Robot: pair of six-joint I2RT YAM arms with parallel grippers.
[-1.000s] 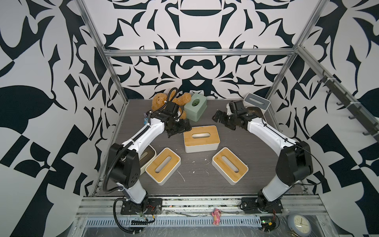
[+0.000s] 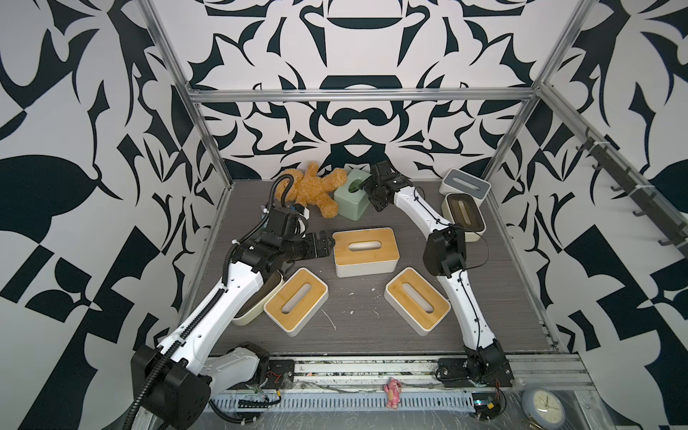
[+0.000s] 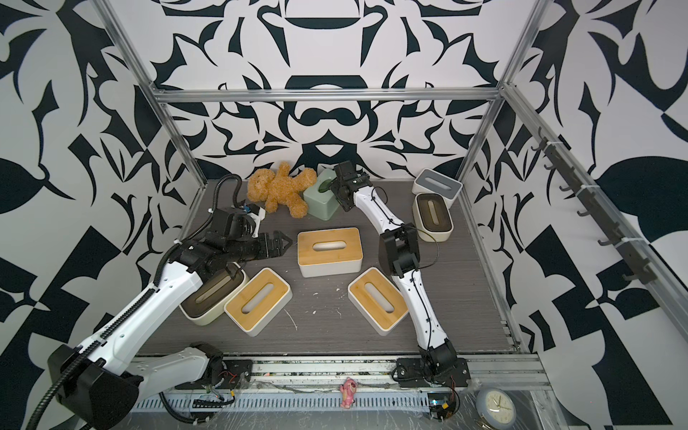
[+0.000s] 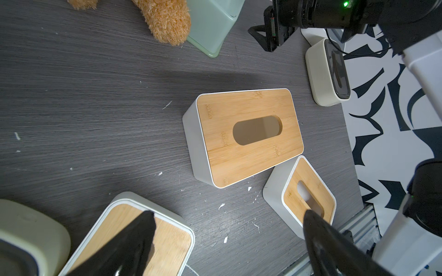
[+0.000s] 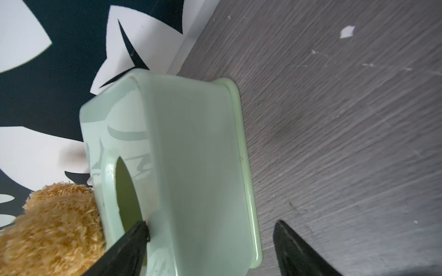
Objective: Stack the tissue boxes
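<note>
A green tissue box [image 5: 202, 151] stands at the back beside a brown teddy [image 2: 311, 187]; my right gripper [image 2: 369, 193] is over its right side, one fingertip at its top slot and the other outside that side in the right wrist view, part open. Wood-topped white boxes lie in the middle [image 2: 365, 259], at front left [image 2: 276, 309] and at front right [image 2: 408, 315]. My left gripper is open with nothing between its fingers, raised above the table just left of the middle box.
Dark-topped cream boxes sit at far left [image 3: 193, 301] and right [image 3: 433, 229]; a grey-topped box [image 3: 437, 182] is at the back right corner. Bare table [image 2: 351, 322] shows between the front boxes.
My right arm has reached back and left onto the green box. My left arm has swung toward the front left and the gripper has lowered slightly in the top view.
</note>
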